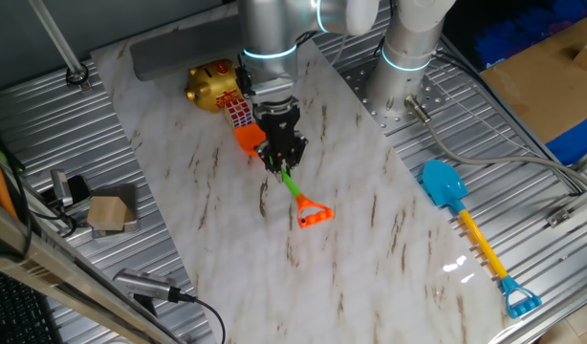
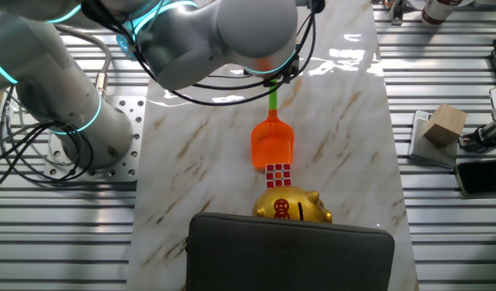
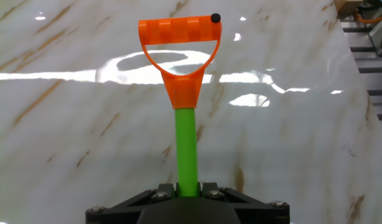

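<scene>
A toy shovel has an orange blade (image 2: 272, 145), a green shaft (image 3: 186, 146) and an orange D-shaped handle (image 3: 180, 30). My gripper is shut on the green shaft, one finger close against each side in the wrist view. In exterior view 1, the gripper (image 1: 282, 164) points down over the marble board and hides part of the shaft. At the blade's front edge is a red-faced puzzle cube (image 2: 278, 175); whether it rests on the blade or only meets it, I cannot tell. Just past the cube stands a golden piggy bank (image 2: 292, 204).
Behind the piggy bank stands a dark grey case (image 2: 290, 252). A blue and yellow shovel (image 1: 475, 234) lies to the right of the board, partly over metal slats. A wooden block (image 1: 108, 213) sits off the left side. The board's front half is clear.
</scene>
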